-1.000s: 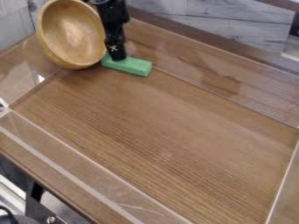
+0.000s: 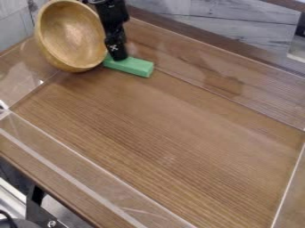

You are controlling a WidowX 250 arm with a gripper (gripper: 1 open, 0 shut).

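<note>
A wooden bowl [image 2: 64, 37] is tipped up on its side at the upper left of the camera view. My black gripper [image 2: 112, 48] is just to its right, at the bowl's side, partly hidden by it. A green block [image 2: 135, 68] lies on the wooden surface below and right of the gripper. Whether the fingers touch the bowl or the block is unclear.
The wooden surface [image 2: 179, 142] is clear across the middle, right and front. A marbled wall [image 2: 238, 20] runs along the back. Pale edges border the surface at left and right.
The bowl and gripper have shifted very slightly; the green block looks unmoved.
</note>
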